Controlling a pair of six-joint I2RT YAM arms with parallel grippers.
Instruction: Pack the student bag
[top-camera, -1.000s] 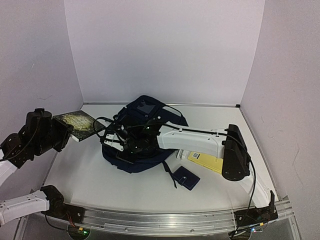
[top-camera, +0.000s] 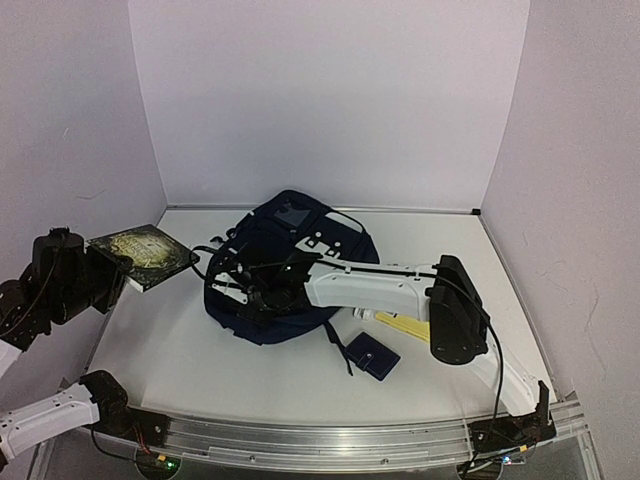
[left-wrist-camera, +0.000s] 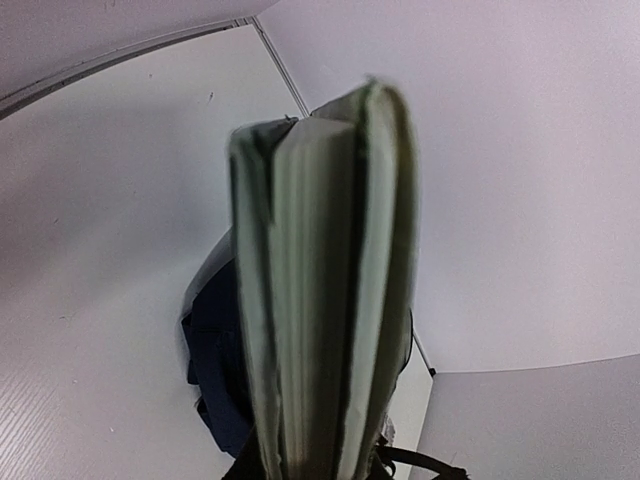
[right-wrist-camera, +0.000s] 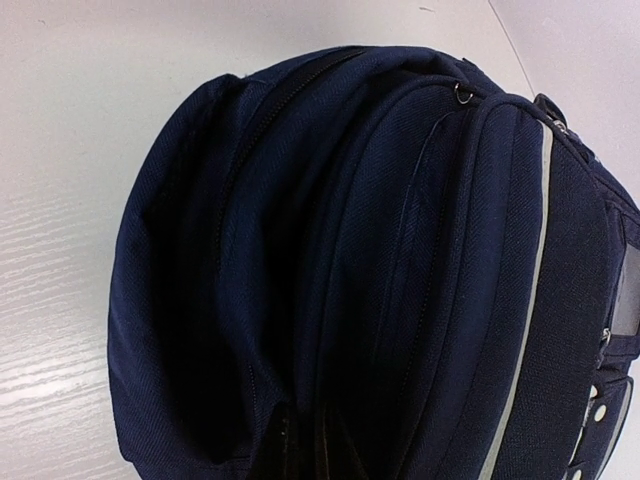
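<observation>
A dark navy school bag (top-camera: 290, 215) lies on the table, its opening facing the front left. Left of it, my left gripper (top-camera: 125, 266) is shut on a book (top-camera: 143, 252) with a dark and gold cover, held up off the table. The left wrist view shows the book's page edges (left-wrist-camera: 310, 300) end-on, hiding much of the bag (left-wrist-camera: 215, 350). My right gripper is down at the bag's opening (right-wrist-camera: 300, 250), its dark fingertips close together at a fabric edge. Shadow hides whether cloth is pinched there.
A navy wallet-like notebook (top-camera: 372, 356) lies in front of the bag, with a strap (top-camera: 340, 345) beside it. Partly under the right arm is a yellow item (top-camera: 402, 324). Walls close in the table at the back and sides; its front left is bare.
My left gripper has drawn left, away from the bag, with the book still in it. The right arm has shifted slightly left and lower at the bag's opening.
</observation>
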